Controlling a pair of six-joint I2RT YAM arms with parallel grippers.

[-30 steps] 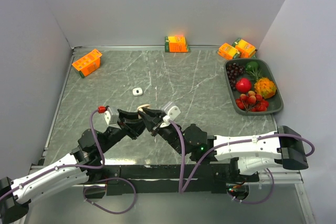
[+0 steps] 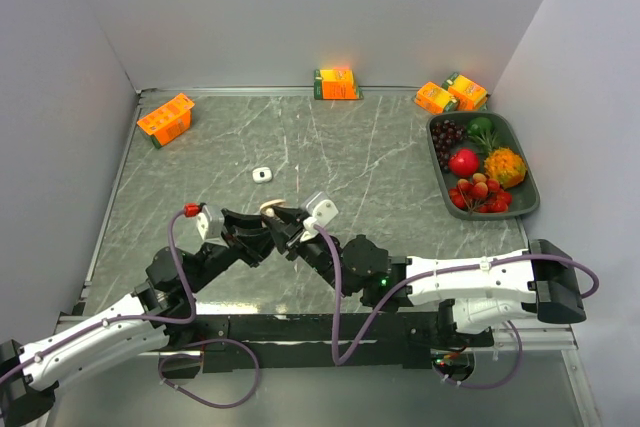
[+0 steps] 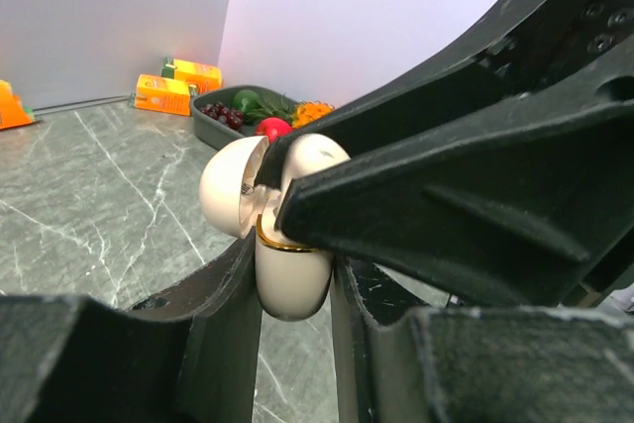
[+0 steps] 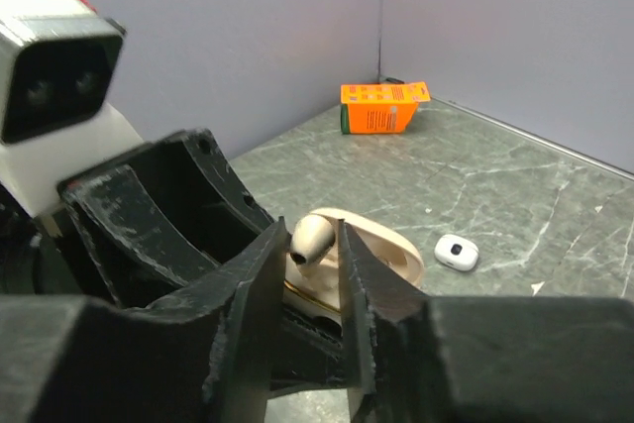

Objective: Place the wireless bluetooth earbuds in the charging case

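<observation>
The white charging case (image 3: 293,274) with a gold rim is held upright with its lid (image 3: 225,185) open, between the fingers of my left gripper (image 2: 258,237). My right gripper (image 2: 284,225) meets it from the right, its fingertips around a white earbud (image 4: 312,237) at the case's opening. How firmly those fingers close on the earbud is hard to tell. A small white object (image 2: 262,175), with a dark spot in the right wrist view, lies on the table behind the grippers.
A grey tray (image 2: 442,177) of fruit stands at the right. Orange boxes (image 2: 165,119) stand along the back and left. The middle of the marble table (image 2: 350,157) is clear.
My right gripper and its cable have shifted very slightly; my left gripper stays about where it was, with the case. The fingers of my right gripper have just let go of the white earbud while it was still sticking out of the case.
</observation>
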